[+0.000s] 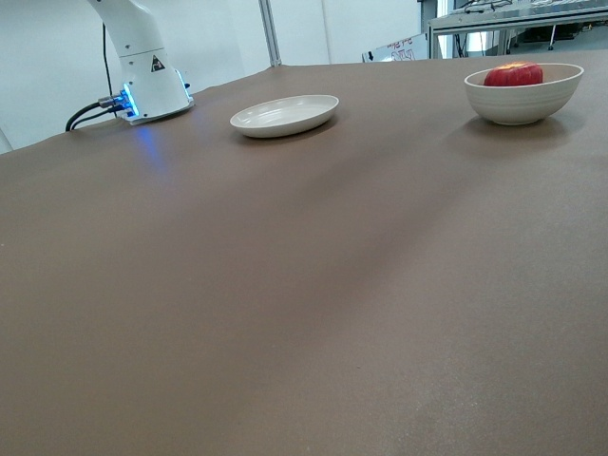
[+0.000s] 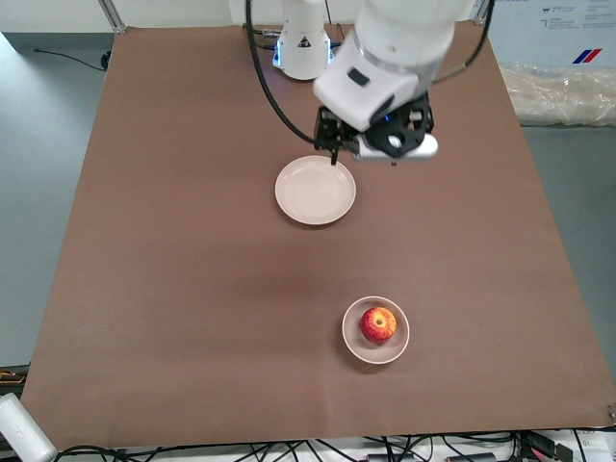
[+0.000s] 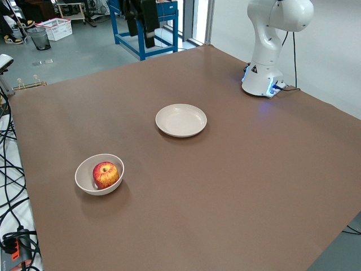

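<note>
A red-yellow apple (image 2: pixel 378 324) sits in a small cream bowl (image 2: pixel 358 348), seen also in the top view (image 1: pixel 518 104) and the right view (image 3: pixel 88 182). An empty cream plate (image 2: pixel 315 191) lies further back, toward the robot base. My gripper (image 2: pixel 366 144) hangs high near the plate's far side in the left view; in the right view only its black body shows at the top edge, and in the top view it is out of frame. Whether its fingers are open or shut is not clear.
The robot base (image 3: pixel 260 79) stands at the table's back edge with cables. The brown table (image 2: pixel 183 269) is otherwise clear. Cables and equipment lie beyond the edge near the bowl.
</note>
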